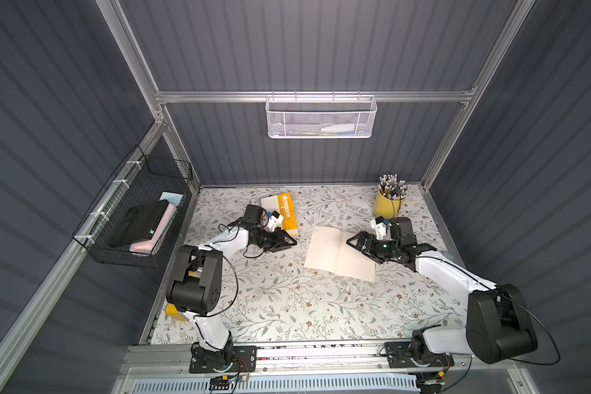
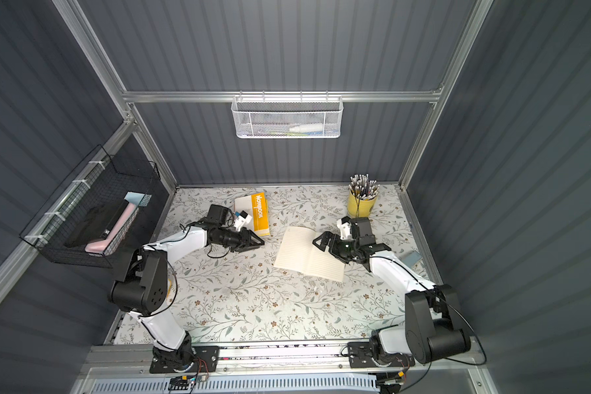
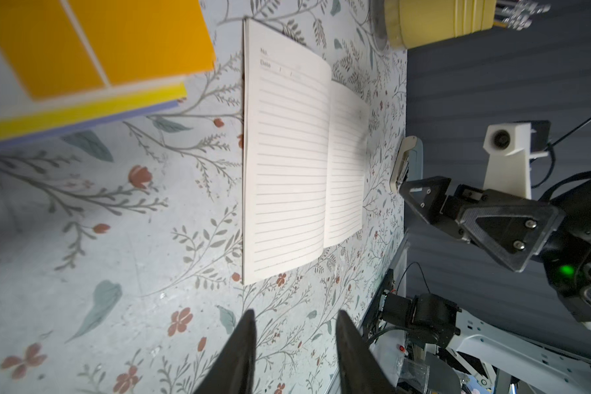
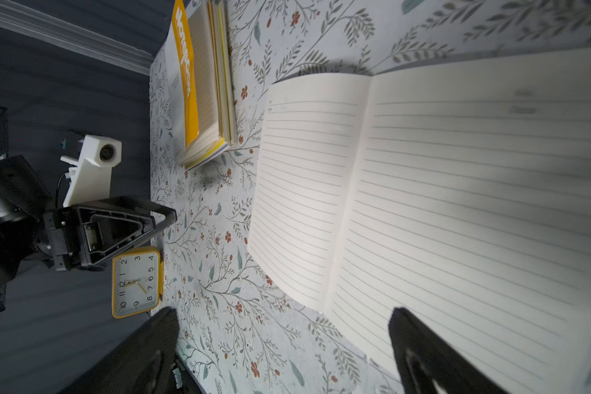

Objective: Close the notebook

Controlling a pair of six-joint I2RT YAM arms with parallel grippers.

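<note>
An open lined notebook (image 1: 325, 252) lies flat at the table's middle, both pages showing in both wrist views. My left gripper (image 1: 287, 241) is just left of it, in front of the orange notebook stack; in the left wrist view its blurred fingertips (image 3: 246, 335) stand apart below the pages, with nothing between them. My right gripper (image 1: 361, 243) is over the right page; in the right wrist view its dark fingertips (image 4: 157, 348) are far apart, empty.
An orange-labelled notebook stack (image 1: 287, 213) lies behind left, a yellow pen cup (image 1: 388, 205) behind right, a yellow clock (image 4: 134, 282) at the left edge. A black wire basket (image 1: 131, 243) hangs on the left wall. The front middle of the table is clear.
</note>
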